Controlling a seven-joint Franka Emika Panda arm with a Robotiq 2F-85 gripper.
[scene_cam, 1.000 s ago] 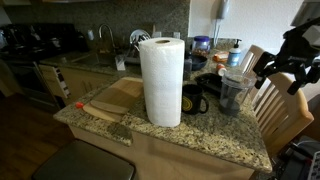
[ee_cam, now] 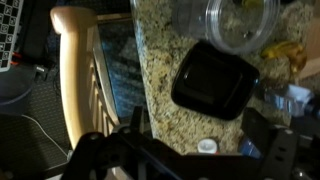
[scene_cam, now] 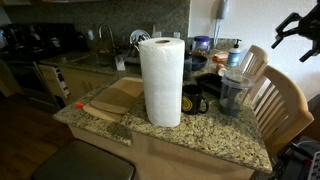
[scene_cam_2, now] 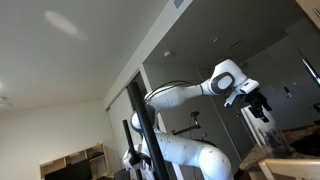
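At the upper right of the first exterior view, my gripper hangs above the chair side of the counter, clear of every object. Its fingers are spread, and nothing shows between them. Looking down in the wrist view, a black square dish lies on the speckled counter ahead of the open fingers. Beyond it stands a clear round container, also visible as a clear pitcher-like vessel near the counter's right side. A dark mug sits beside the paper towel roll.
Wooden chairs stand along the counter's right edge. A cutting board lies left of the towel roll. Toward the back are a soap bottle and several jars. A small white-topped item is low in the wrist view.
My gripper has risen and shifted slightly right in the first exterior view, away from beside the clear vessel. The counter objects appear unmoved.
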